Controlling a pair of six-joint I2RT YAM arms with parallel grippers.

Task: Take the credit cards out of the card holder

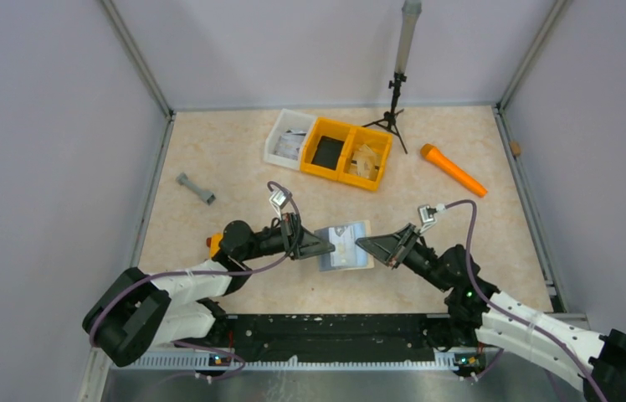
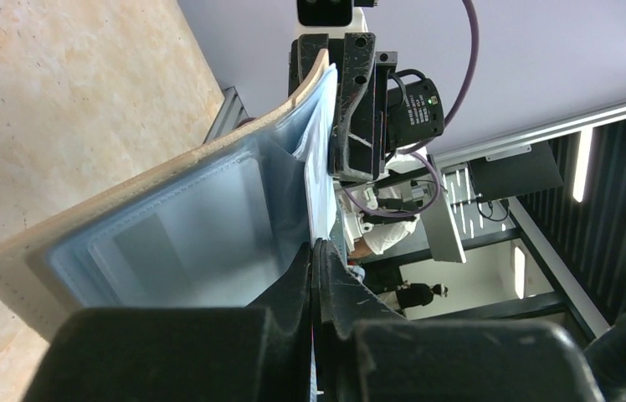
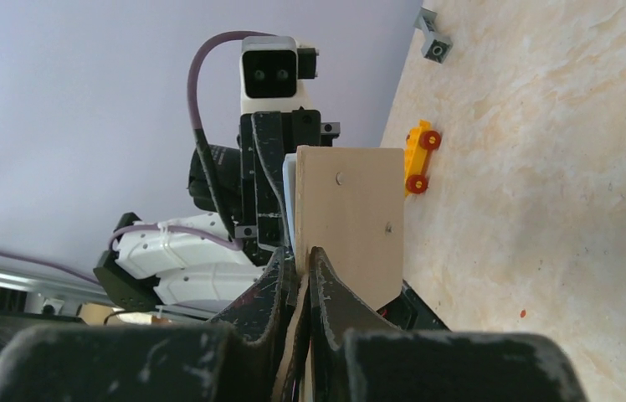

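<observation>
The card holder (image 1: 364,253) is spread open between both arms, above the table. In the left wrist view its tan cover and bluish clear sleeves (image 2: 184,243) face me. My right gripper is shut on an edge of the tan cover (image 3: 356,213). A whitish card (image 2: 320,180) sticks out from the sleeve side, seen nearly edge-on. On its near edge my left gripper is shut, the fingers pressed together over it. The card's far part is still by the sleeve close to the right gripper; how deep it sits cannot be seen.
A white bin (image 1: 279,145) and a divided yellow bin (image 1: 324,170) stand at the back. An orange microphone-shaped object (image 1: 454,171) lies right, a grey part (image 1: 196,188) left. A yellow toy (image 3: 417,159) sits near the left arm. Table's front middle is clear.
</observation>
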